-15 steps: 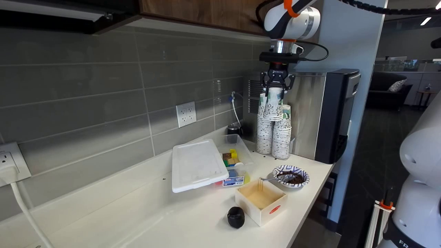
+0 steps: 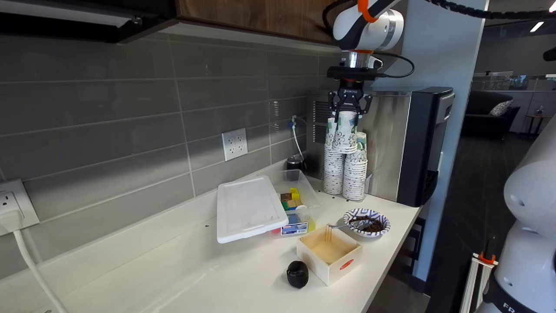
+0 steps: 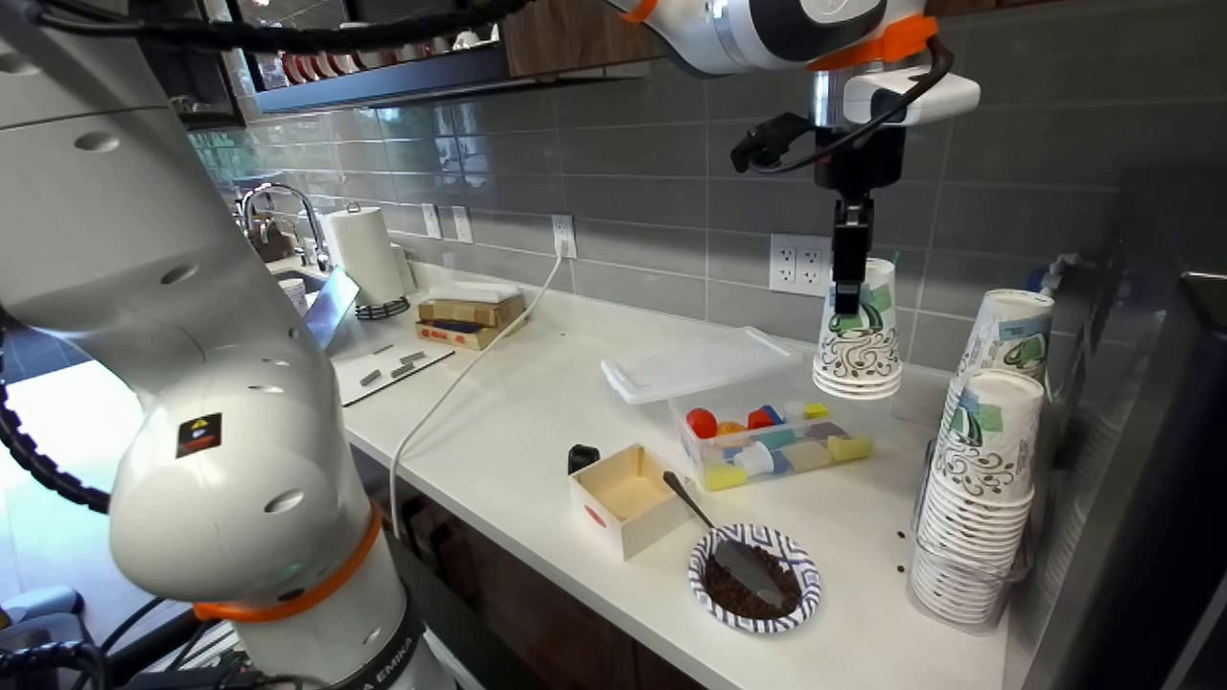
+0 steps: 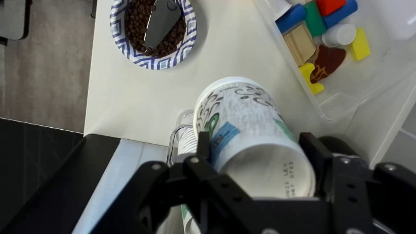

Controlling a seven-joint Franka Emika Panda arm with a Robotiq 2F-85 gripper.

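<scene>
A short nested stack of paper cups (image 3: pixel 858 333), upside down with several rims showing, hangs in the air above the counter. My gripper (image 3: pixel 848 301) is shut on it near the narrow end, a finger on either side in the wrist view, where the printed cup (image 4: pixel 249 117) fills the space between them. Two tall stacks of upside-down cups (image 3: pixel 986 471) stand on the counter by the steel machine. In the first exterior view the held cups (image 2: pixel 345 133) appear in front of these stacks and partly cover them.
A patterned bowl (image 3: pixel 695 579) of coffee beans holds a scoop (image 3: pixel 745 569). Nearby are an open wooden box (image 2: pixel 312 255), a black round object (image 2: pixel 297 274) and a clear bin (image 3: pixel 805 454) of toy blocks with its white lid (image 2: pixel 250 208). A steel machine (image 2: pixel 385 146) borders the stacks.
</scene>
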